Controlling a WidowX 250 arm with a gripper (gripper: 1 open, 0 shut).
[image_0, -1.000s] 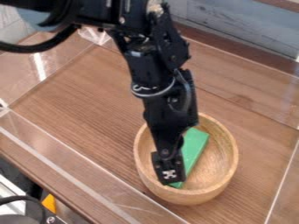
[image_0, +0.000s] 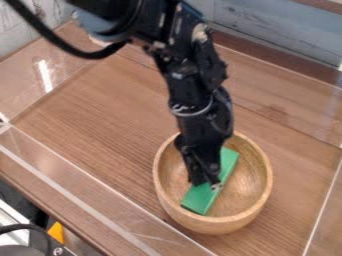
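Observation:
A black robot arm reaches down from the top of the view, its gripper (image_0: 206, 178) low inside a round wooden bowl (image_0: 250, 206) at the lower right. A green flat block (image_0: 201, 197) lies slanted in the bowl, partly behind the gripper. The gripper looks narrow, its fingertips over the block; whether anything is between them is hard to see.
The wooden table (image_0: 94, 120) is clear to the left and behind the bowl. A pale wall (image_0: 281, 45) runs along the back. Cables and a small yellow item (image_0: 56, 229) sit beyond the near left edge.
The arm has drawn back and upward from the bowl's front, its gripper moving up along the green block, which remains in the bowl.

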